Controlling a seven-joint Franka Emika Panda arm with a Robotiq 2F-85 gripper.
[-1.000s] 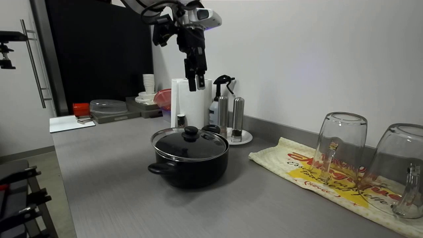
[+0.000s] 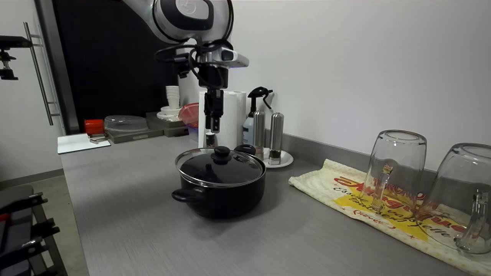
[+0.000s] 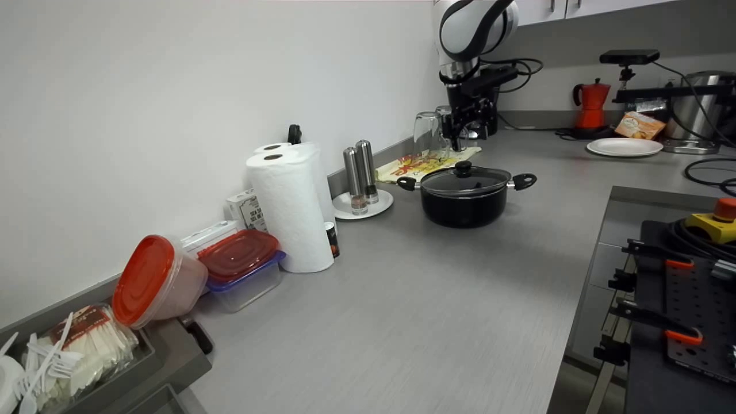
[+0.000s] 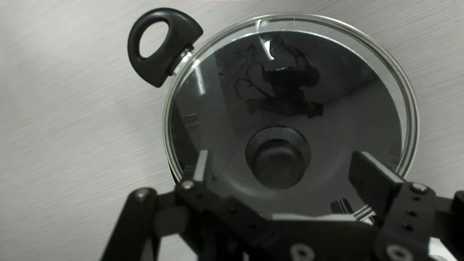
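Observation:
A black pot (image 2: 225, 201) with two side handles stands on the grey counter, covered by a glass lid (image 4: 287, 87) with a metal rim. The lid's round black knob (image 4: 278, 163) shows in the wrist view between my fingers, farther down than they are. My gripper (image 2: 213, 128) hangs above the pot, pointing down. In exterior view 2 the gripper (image 3: 455, 146) is just above the knob's height, apart from the lid. Its fingers (image 4: 375, 180) are wide apart with nothing held between them.
Behind the pot, two metal grinders (image 3: 360, 172) stand on a small white plate (image 2: 286, 159), near paper towel rolls (image 3: 290, 214). Two upturned glass mugs (image 2: 396, 165) rest on a printed cloth (image 2: 338, 188). The counter (image 3: 428, 310) in front is clear.
My gripper has come down and shifted left in exterior view 1, closer to the lid. The pot and lid have stayed in place.

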